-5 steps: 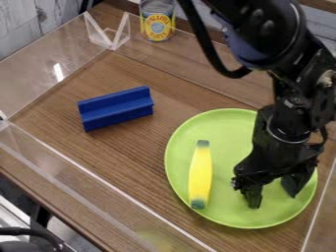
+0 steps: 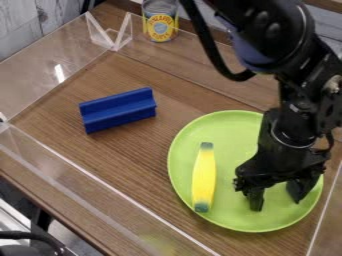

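Observation:
A yellow elongated object [image 2: 203, 177], shaped like a toy vegetable, lies on the left part of a green plate [image 2: 201, 132]. My black gripper [image 2: 275, 188] is down over the right part of the plate, open, with its fingertips low at the plate's surface. Whether anything dark sits between or behind the fingers is hard to tell.
A blue block-like holder [image 2: 118, 109] lies on the wooden table [image 2: 120, 165] to the left. A can with a yellow label [image 2: 162, 27] stands at the back. Clear plastic walls edge the table's left side.
My gripper has shifted very slightly left and up in the view; the plate, yellow object and blue holder are unmoved.

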